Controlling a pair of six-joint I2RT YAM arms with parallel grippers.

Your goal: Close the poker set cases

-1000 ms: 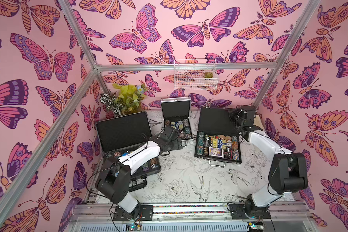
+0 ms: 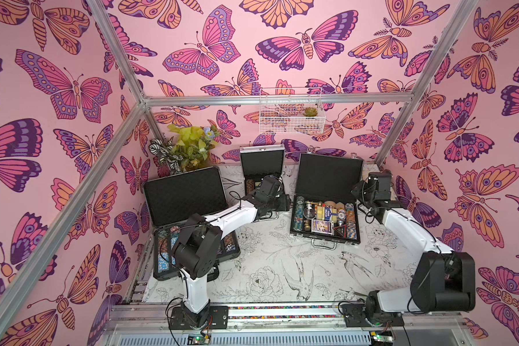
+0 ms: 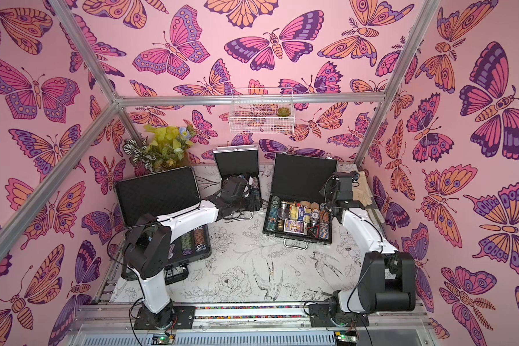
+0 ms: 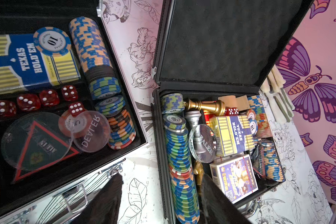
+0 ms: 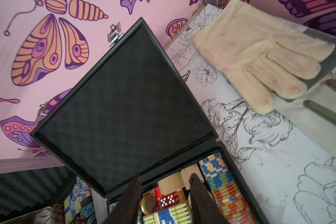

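Three open poker cases with lids raised stand on the table: a large left case [image 2: 184, 196], a small silver middle case [image 2: 262, 158] and a black right case [image 2: 328, 176], filled with chips, cards and dice. My left gripper [image 2: 282, 201] hangs over the front of the middle case; in the left wrist view its part-open fingertips [image 4: 112, 190] are apart with nothing visible between them, the right case beyond. My right gripper is open over the right case's contents, below its black lid [image 5: 127, 108].
Pale gloves [image 5: 261, 56] lie right of the right case. A plant [image 2: 187, 147] stands at the back left, and a wire basket [image 2: 291, 121] hangs on the back wall. The table's front middle [image 2: 282, 271] is clear.
My left arm has moved right and slightly up toward the right case. My right gripper has moved down from the lid's top right; the right arm has shifted.
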